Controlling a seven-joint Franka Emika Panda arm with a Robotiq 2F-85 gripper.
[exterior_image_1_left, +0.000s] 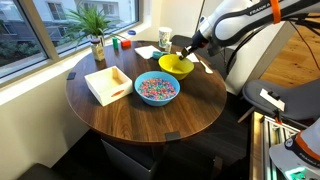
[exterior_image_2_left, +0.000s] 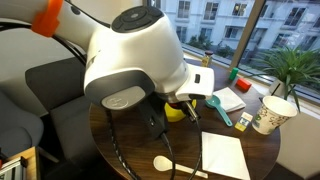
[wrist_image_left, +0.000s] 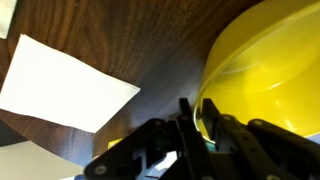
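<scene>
A yellow bowl stands on the round table behind the blue bowl. Over its far right rim is my gripper, pointing down. Up close in the wrist view, the yellow bowl fills the right side, and the gripper has its dark fingertips near the rim, one on either side of it. They stand a small gap apart; whether they touch the rim is not clear. From the other side, the arm's white wrist hides most of the yellow bowl. Pink and blue pieces fill the blue bowl.
A cream box sits at the table's left. White paper, a white spoon, a teal utensil and a patterned paper cup lie or stand around the yellow bowl. The table's front is bare.
</scene>
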